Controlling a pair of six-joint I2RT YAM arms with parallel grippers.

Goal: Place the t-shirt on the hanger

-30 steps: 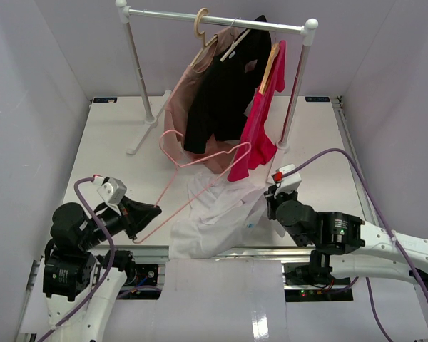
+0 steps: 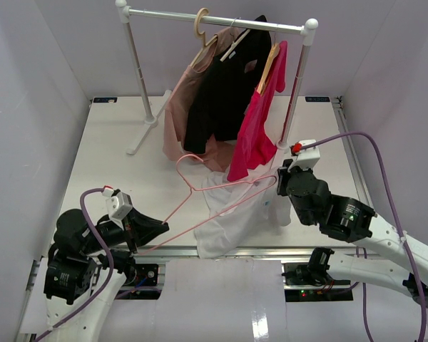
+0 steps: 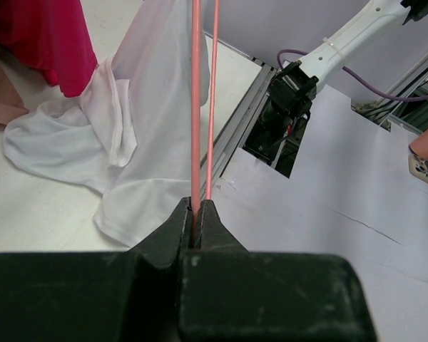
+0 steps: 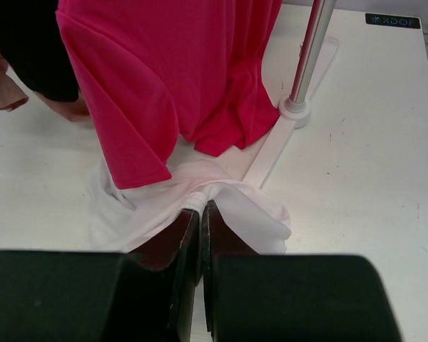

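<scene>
A pink wire hanger (image 2: 228, 185) is held low over the table by my left gripper (image 2: 154, 229), whose fingers are shut on its rod (image 3: 195, 107). Beneath the hanger, a white t-shirt (image 2: 232, 224) lies partly draped, rising toward my right gripper (image 2: 284, 174), which is shut on a gathered part of the shirt (image 4: 235, 214). In the top view the hanger's right end reaches close to the right gripper; whether they touch cannot be told.
A white rack (image 2: 164, 16) at the back holds a pink garment (image 2: 185, 121), a black one (image 2: 221, 92) and a magenta one (image 2: 260, 121). Its right foot (image 4: 271, 153) is near the right gripper. Bare table shows left and right.
My left gripper moved slightly right with the hanger, whose far end shifted toward the right gripper. My right gripper rose and moved right, pulling the white shirt along.
</scene>
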